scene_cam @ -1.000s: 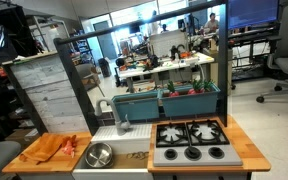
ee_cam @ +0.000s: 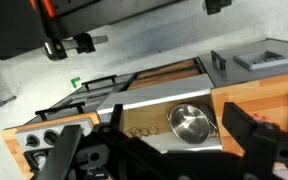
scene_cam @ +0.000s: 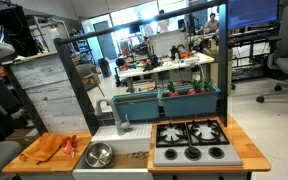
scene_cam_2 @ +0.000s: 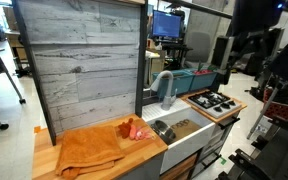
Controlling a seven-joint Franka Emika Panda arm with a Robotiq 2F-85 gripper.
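Note:
My gripper shows as dark shapes along the bottom of the wrist view, its two fingers wide apart and nothing seen between them. It hangs well above the toy kitchen counter. Below it, a metal pot (ee_cam: 191, 122) sits in the white sink (scene_cam: 134, 161), at its left side in exterior view 1. An orange cloth (scene_cam_2: 90, 146) lies on the wooden counter (scene_cam_2: 136, 156), with a pinkish-red item (scene_cam_2: 139, 130) beside it. At the counter's other end is a stove (scene_cam: 192, 143) with black grates and knobs.
A faucet (scene_cam_2: 162, 82) rises behind the sink. Blue bins (scene_cam: 152, 106) stand along the back, with red and green items in one. Dark posts (scene_cam: 77, 85) and a white plank panel (scene_cam_2: 94, 70) border the counter. Much of the wooden surface near the cloth is free.
At the upper left edge of exterior view 1, the arm has shifted slightly. The pot, cloth and stove have stayed in place.

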